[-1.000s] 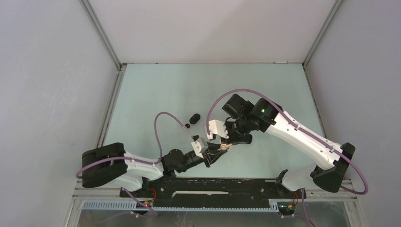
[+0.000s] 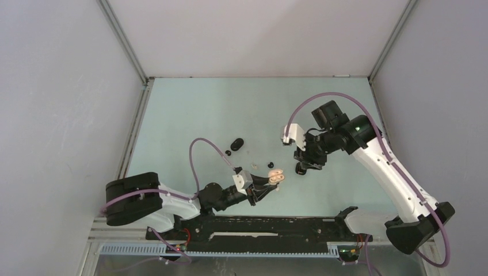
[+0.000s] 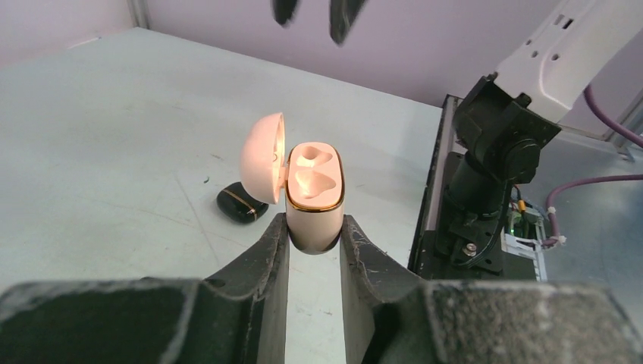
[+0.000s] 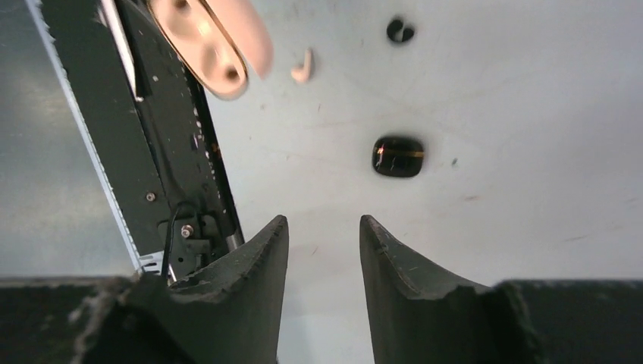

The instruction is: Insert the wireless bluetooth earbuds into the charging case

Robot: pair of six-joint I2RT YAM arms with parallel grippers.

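My left gripper is shut on a pink earbud case, lid raised, two shaped wells facing up; it is also at the upper left of the right wrist view. My right gripper stands open and empty, above and to the right of the case. On the table, a small pink earbud [image 4: 305, 68] lies apart from the case, near a small black piece [image 4: 399, 30]. A black rounded case [image 4: 398, 157] with an orange band rests on the table.
Another black case [image 2: 236, 144] and a small black piece [image 2: 228, 152] lie further back left. The back of the table [image 2: 218, 98] is otherwise clear. A dark rail runs along the front edge.
My right gripper has moved away from the pink case, up and to the right in the top view, uncovering it. The left gripper has stayed nearly still, holding the case.
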